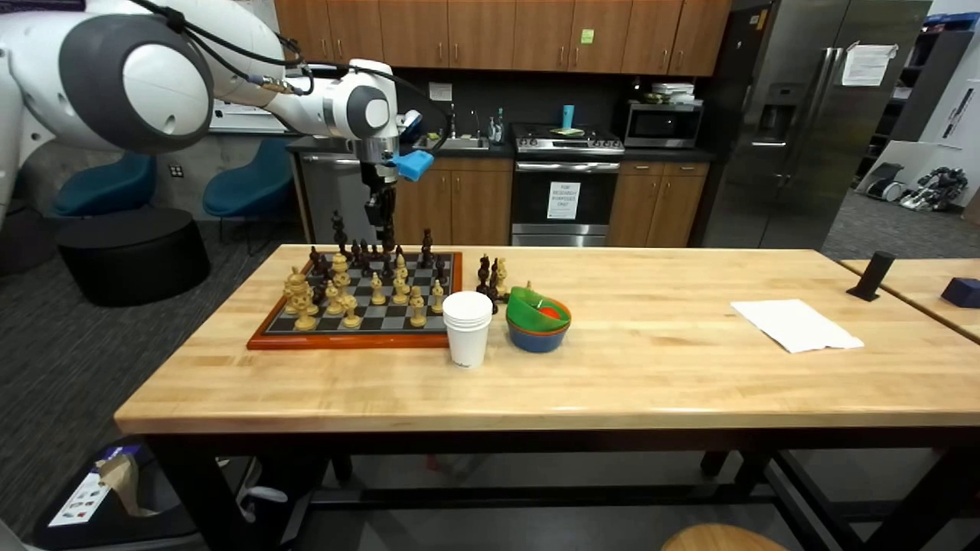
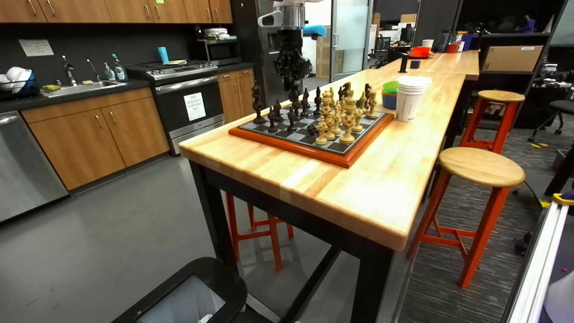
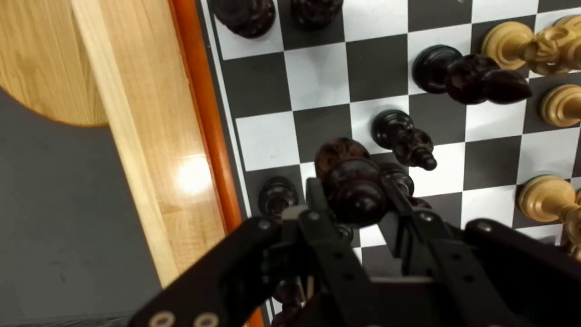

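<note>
A dark chess piece (image 3: 356, 188) with a rounded top is between my fingers in the wrist view; my gripper is shut on it. Its base reaches past the fingertips, over the far-side squares of the chessboard (image 3: 321, 76). In the first exterior view the gripper (image 1: 386, 240) points straight down at the board's back edge, and the held piece is hard to make out among the dark pieces. A slim dark piece (image 3: 404, 139) stands close beside it. Pale pieces (image 1: 341, 294) occupy the board's near and left parts.
Just right of the board are a white cup stack (image 1: 468, 335), a green bowl (image 1: 533, 311) in a blue bowl (image 1: 537, 340), and several pieces off the board (image 1: 491, 280). Paper (image 1: 795, 324) lies farther right. Between these, the tabletop (image 1: 643, 294) is clear.
</note>
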